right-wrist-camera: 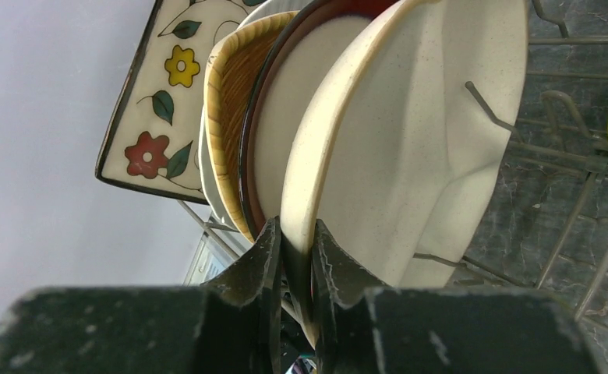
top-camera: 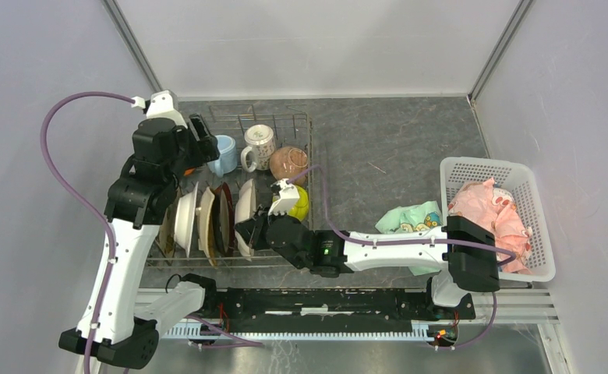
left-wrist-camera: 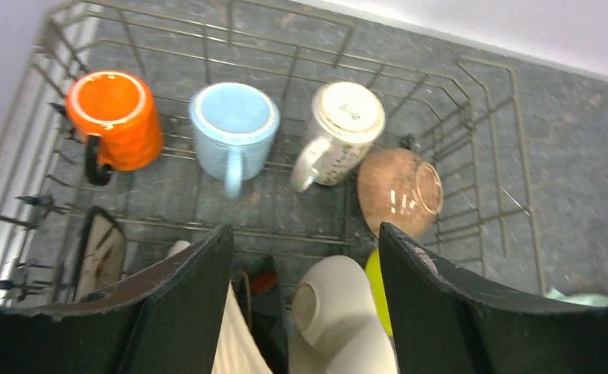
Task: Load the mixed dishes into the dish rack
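A white plate [top-camera: 245, 201] stands upright among several dishes in the wire rack [top-camera: 310, 125], its rim pinched by my right gripper. Left of it are a dark-rimmed plate, a woven-look dish [right-wrist-camera: 224, 93] and a flowered square plate [right-wrist-camera: 157, 132]. My left gripper hangs open above the rack's left side with nothing between its fingers. Behind the plates stand an orange mug [left-wrist-camera: 112, 117], a blue mug [top-camera: 224, 152], a patterned white mug [top-camera: 260, 144] and a brown vessel [top-camera: 288, 162], and right of the white plate a yellow item [top-camera: 299, 204].
A white basket [top-camera: 536, 218] holding pink cloths stands at the right. A green cloth [top-camera: 402, 218] lies beside it. The grey floor right of the rack is mostly clear at the back. Walls enclose the sides and back.
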